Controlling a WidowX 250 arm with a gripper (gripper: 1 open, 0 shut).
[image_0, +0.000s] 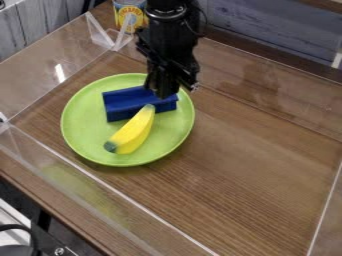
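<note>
A green plate rests on the wooden table, left of centre. On it lie a blue block and, in front of that, a yellow banana. The black gripper comes down from the top over the back of the plate, its tips at the blue block's back edge. Its fingertips are dark and partly overlap the block, so whether anything is between them is unclear.
A can stands at the back left beside clear plastic. Clear side walls bound the table. The right half of the table is bare.
</note>
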